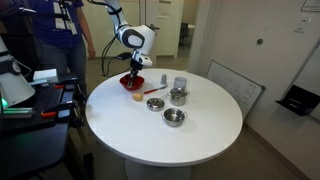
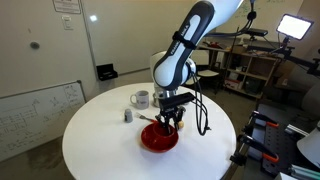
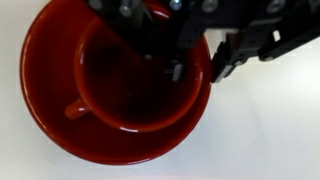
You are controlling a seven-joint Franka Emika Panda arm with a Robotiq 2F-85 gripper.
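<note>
A red bowl (image 3: 48,85) sits on the white table, with a red cup (image 3: 140,124) inside it; the cup's handle (image 3: 75,108) points to the lower left of the wrist view. Both are also visible as a dark red shape, the bowl (image 2: 158,142), in exterior view 2. My gripper is down at the bowl, its fingers part open. One fingertip (image 3: 176,72) shows over the cup's opening and the other lies near the right-hand rim. Whether either touches the cup cannot be made out.
Near the bowl are a small yellowish, round object (image 1: 137,96), a red-handled utensil (image 1: 152,94), metal bowls (image 1: 174,117) and a metal pot (image 1: 179,97). A grey mug (image 2: 141,100) stands farther off. The table's front part is clear.
</note>
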